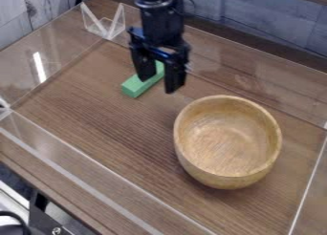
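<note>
My black gripper (159, 63) hangs over the upper middle of the wooden table, its two fingers apart and pointing down, open. A green block (136, 86) lies just left of it, partly behind the gripper's left side in this view. A large light wooden bowl (228, 167) sits at the lower right, apart from the gripper, with nothing visible inside it.
The table (90, 134) is bare across its left and lower parts and at the upper right. A clear V-shaped plastic piece (102, 23) stands near the top left edge. A grey wall shows past the table's edges at the top corners.
</note>
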